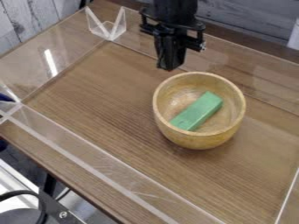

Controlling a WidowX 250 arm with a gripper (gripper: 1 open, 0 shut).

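A round wooden bowl (223, 131) sits right of the middle of the table, with a green block (198, 112) lying tilted inside it. My gripper (170, 63) hangs above and behind the bowl, near the top of the view, apart from both bowl and block. It is shut, and I see nothing held in it.
A clear plastic piece (105, 24) stands at the back left. The wooden table (82, 114) is clear to the left and in front of the bowl. Black cables lie at the left edge.
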